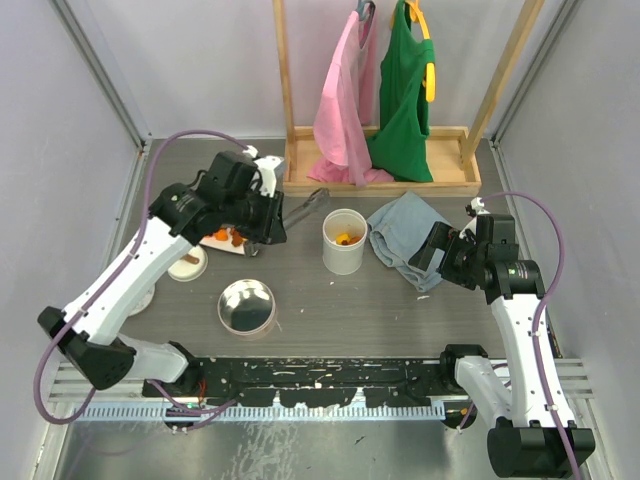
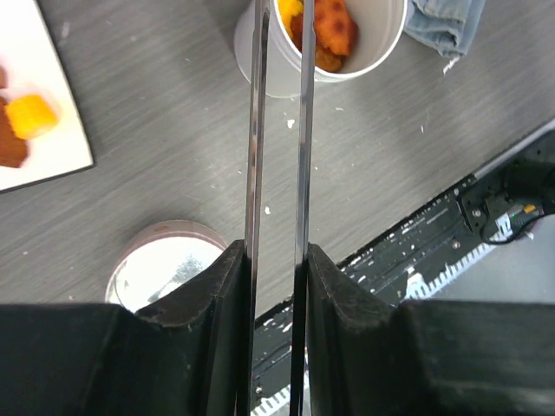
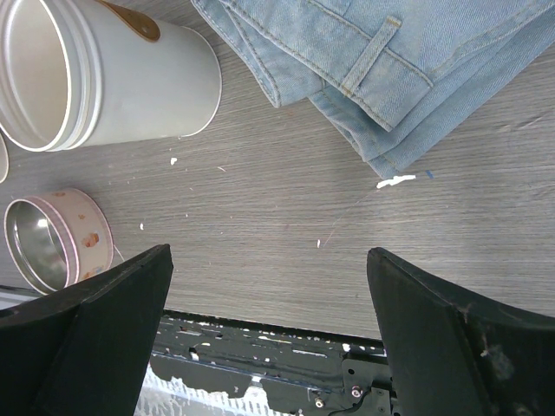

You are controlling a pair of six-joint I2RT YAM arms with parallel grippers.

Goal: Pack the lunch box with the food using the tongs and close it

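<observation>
Metal tongs [image 1: 305,208] are gripped by my left gripper [image 1: 274,222]; their two arms [image 2: 303,165] run forward between its fingers, and their tips lie beyond the left wrist view. In the top view the tongs' head appears just to the upper left of a white cylindrical container [image 1: 343,257]. Inside that container are yellow and orange-brown food pieces [image 2: 335,30]. More food sits on a white tray [image 2: 65,130], partly hidden below the left arm. A round metal-lined cup [image 1: 247,306] stands empty in front. On the right, my right gripper is open and empty.
A folded blue denim cloth [image 1: 405,235] lies right of the container. Behind stands a wooden rack [image 1: 450,160] with pink and green garments. A small white lid [image 1: 188,264] rests at left. The table's front right is clear.
</observation>
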